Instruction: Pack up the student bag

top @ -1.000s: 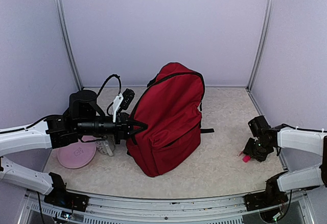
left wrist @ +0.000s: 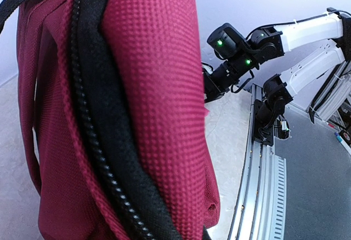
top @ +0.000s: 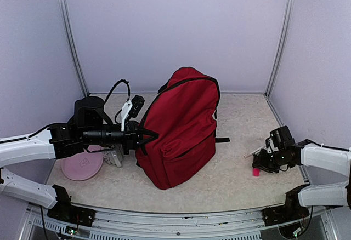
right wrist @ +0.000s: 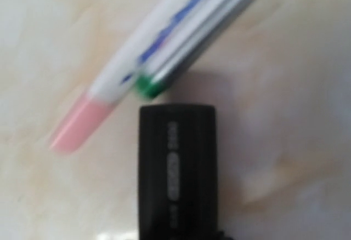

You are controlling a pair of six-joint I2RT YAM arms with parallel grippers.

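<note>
The red backpack (top: 189, 136) stands upright mid-table. At its left edge is my left gripper (top: 147, 137), shut on the fabric beside the black zipper (left wrist: 101, 108); the fingertips are mostly hidden there. On the far right, my right gripper (top: 263, 166) is low over the table, shut on a black item (right wrist: 178, 169) whose pink end (top: 256, 172) shows from above. Just past the item, a white marker with a pink tip (right wrist: 82, 122) and a white pen with a green end (right wrist: 186, 43) lie on the table. Most of the right gripper's fingers are out of its wrist view.
To the left of the bag a pink plate (top: 82, 166) lies flat, and a pale cup-like object (top: 113, 156) is partly covered by the left arm. A black strap (top: 222, 140) sticks out from the bag's right side. Between bag and right gripper the table is bare.
The right gripper has shifted slightly left and turned, carrying the black item with it. The left gripper and the backpack stay put.
</note>
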